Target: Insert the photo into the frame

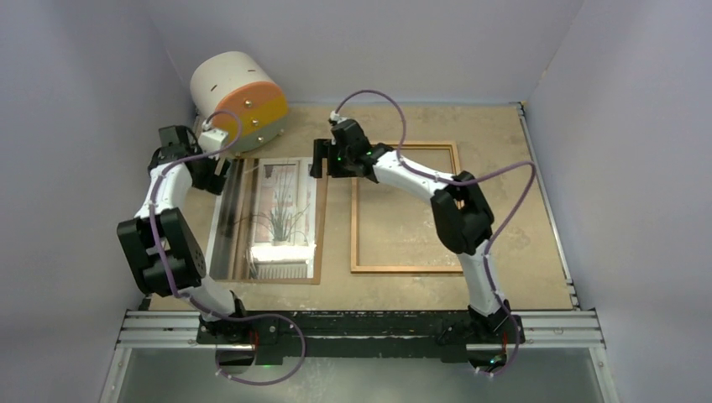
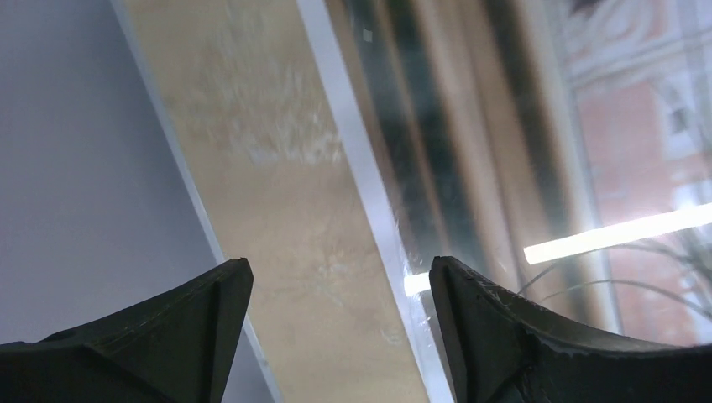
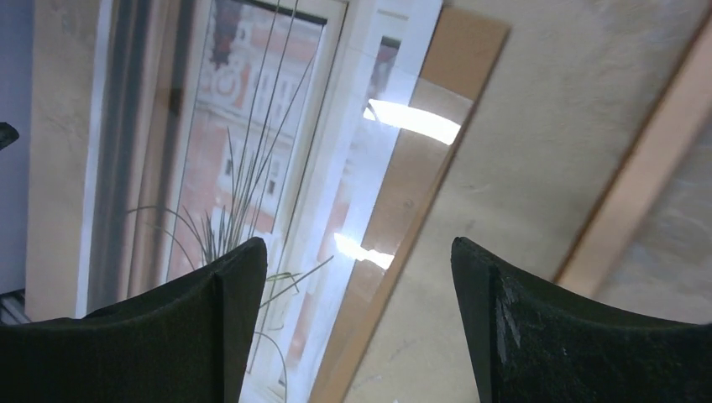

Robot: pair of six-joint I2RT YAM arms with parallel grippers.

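The photo with its clear sheet and brown backing (image 1: 281, 218) lies flat on the left of the table, showing a window and grass-like plant. My left gripper (image 1: 217, 176) hangs open over its upper-left edge; the left wrist view shows only sheet edge and table between the fingers. My right gripper (image 1: 321, 158) is open above the upper-right corner of that stack (image 3: 403, 193), nothing held. The empty wooden frame (image 1: 355, 218) lies to the right, partly hidden by the right arm.
A rounded cabinet with coloured drawers (image 1: 239, 84) stands at the back left. Grey walls bound the back and sides. Bare table (image 1: 512, 210) is free at the right.
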